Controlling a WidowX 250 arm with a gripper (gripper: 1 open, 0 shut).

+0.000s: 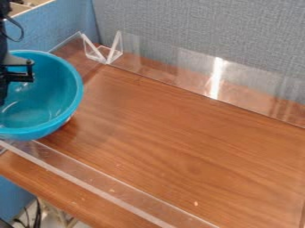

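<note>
A large turquoise plastic bowl [48, 111] sits at the left edge of the wooden table. The black gripper [6, 82] reaches in at the far left, inside or over the bowl's upper left part, and is cut off by the frame edge. Whether its fingers are open or shut is hard to see.
Clear acrylic barriers run along the table's back [251, 98] and front left, with a white angled bracket [103, 53] at the back left corner. The middle and right of the table are clear. Cables hang below at the lower left.
</note>
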